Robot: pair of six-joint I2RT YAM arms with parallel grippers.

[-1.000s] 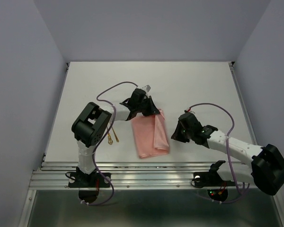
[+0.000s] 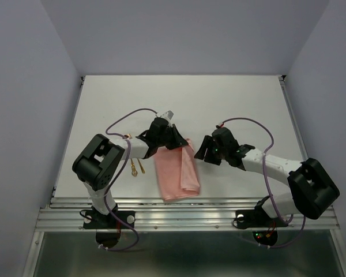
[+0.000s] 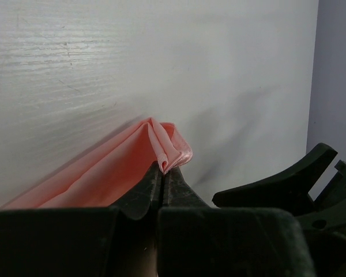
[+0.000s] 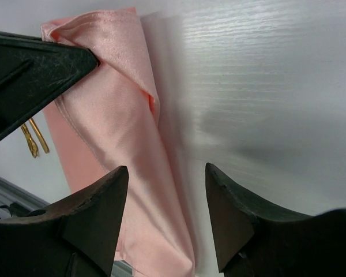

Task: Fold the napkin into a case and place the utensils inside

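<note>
The pink napkin (image 2: 169, 176) lies near the table's front, with a long strip along its right side folded over. At its upper right corner, my left gripper (image 2: 184, 143) is shut on a pinch of the cloth; bunched napkin (image 3: 172, 147) sticks out between the tips in the left wrist view. My right gripper (image 2: 199, 157) is just right of the napkin's edge. In the right wrist view its fingers (image 4: 106, 202) stand apart with the folded napkin (image 4: 124, 127) beyond and nothing gripped. Gold utensils (image 2: 134, 168) lie left of the napkin, partly hidden by the left arm.
The left gripper's dark finger (image 4: 40, 75) reaches into the right wrist view, close to the right one. A metal rail (image 2: 184, 212) runs along the table's front edge. The table's back and right are clear.
The left gripper has shifted left and slightly nearer the front, pulling the napkin with it. The right gripper has moved left and a little backward, closer to the napkin, and has opened.
</note>
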